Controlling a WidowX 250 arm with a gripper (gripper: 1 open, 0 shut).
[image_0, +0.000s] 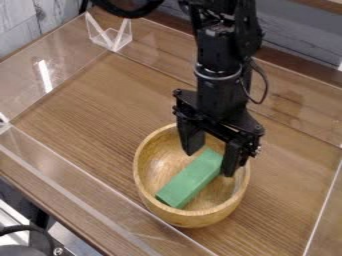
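Observation:
A wooden bowl (152, 167) sits on the table in the lower middle, with a green block (183, 187) lying inside it. My black gripper (211, 146) hangs over the back of the bowl from the top, its fingers apart and open, low over the rim and near the upper end of the green block. Whether the fingers touch the block cannot be told.
A wooden table (83, 120) spreads around the bowl, with clear room to the left and right. A small clear plastic piece (111, 32) stands at the back left. Clear edging runs along the left side.

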